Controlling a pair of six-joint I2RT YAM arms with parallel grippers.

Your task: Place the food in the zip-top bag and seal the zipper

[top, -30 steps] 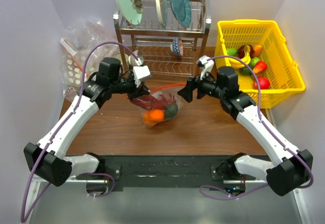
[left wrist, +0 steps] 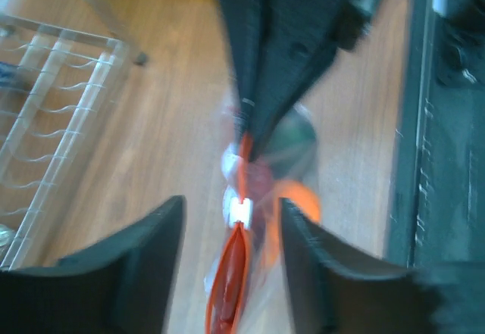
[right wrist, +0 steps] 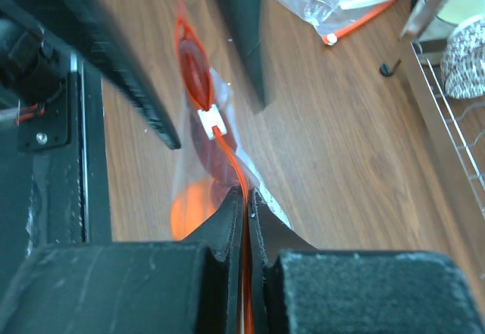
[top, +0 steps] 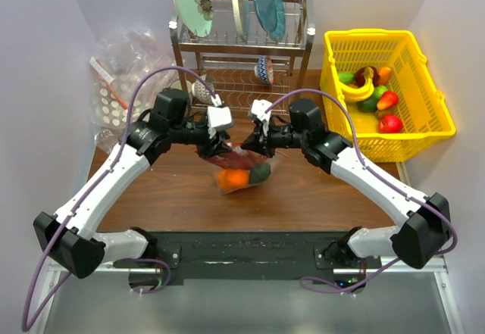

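The clear zip bag point(top: 239, 179) hangs between my grippers, holding an orange fruit point(top: 233, 179), a dark green fruit point(top: 260, 173) and something dark red. Its orange zipper strip point(right wrist: 231, 156) carries a white slider point(right wrist: 211, 120). Past the slider, toward my left arm, the zipper spreads into a loop point(left wrist: 231, 277); toward my right arm its sides run together. My right gripper is shut on the strip at the bag's right end. My left gripper stands open, its fingers point(left wrist: 170, 224) apart on either side of the strip and slider in its view.
At the back stands a metal dish rack point(top: 242, 46) with plates and cups. A yellow basket point(top: 394, 148) with several fruits is at the right. More clear bags point(top: 129, 84) lie at the back left. The front of the wooden table point(top: 182, 213) is clear.
My right gripper has moved left to the bag's top edge and closed on the zipper strip. The bag's mouth has narrowed. My left gripper has shifted slightly right.
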